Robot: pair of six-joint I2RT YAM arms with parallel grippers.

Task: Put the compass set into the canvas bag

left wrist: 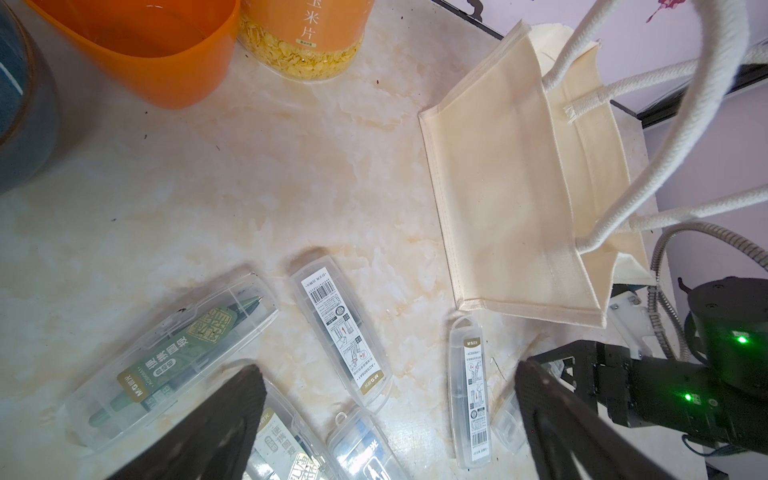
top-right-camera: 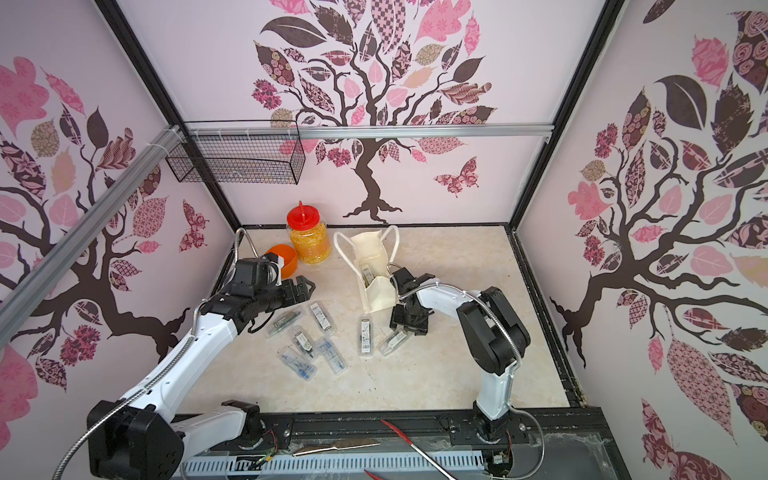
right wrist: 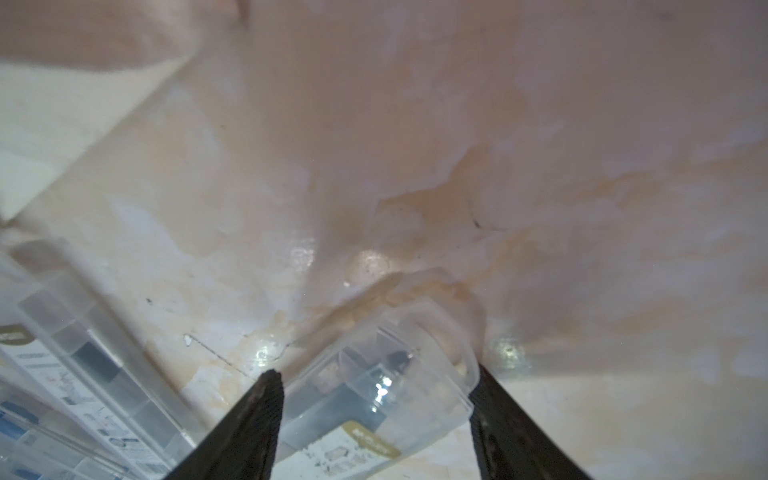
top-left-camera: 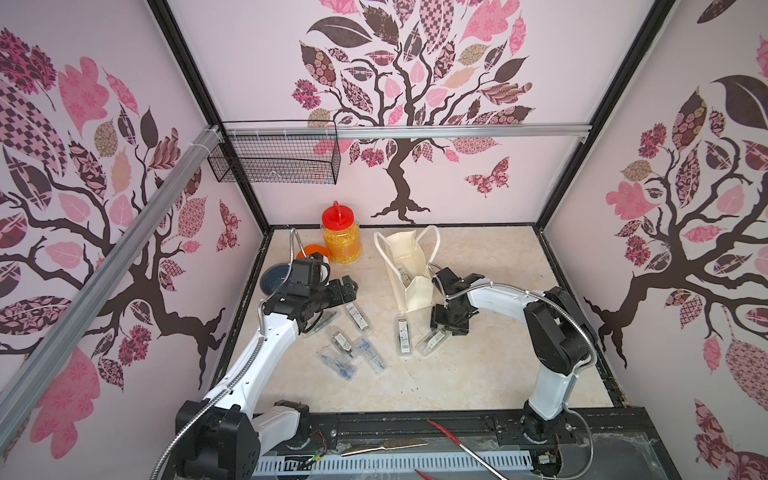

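Note:
The cream canvas bag (top-left-camera: 416,296) stands upright and open-topped near the table's middle, a labelled case (top-left-camera: 404,276) visible inside it. In front of the bag, a clear plastic case (right wrist: 360,408) with compartments lies on the table. My right gripper is part open, its fingers on either side of that case's end; whether they touch it is unclear. Left of it lies another slim case (top-left-camera: 403,336). My left gripper is open and empty above a labelled case (left wrist: 342,332) and a dark-green compass case (left wrist: 176,356).
Two clear packs with blue contents (top-left-camera: 336,363) lie nearer the front. An orange cup (left wrist: 160,56), a blue bowl (left wrist: 20,104) and a red-lidded jar (top-left-camera: 342,236) stand at the back left. The table's right side beyond my arm is mostly clear.

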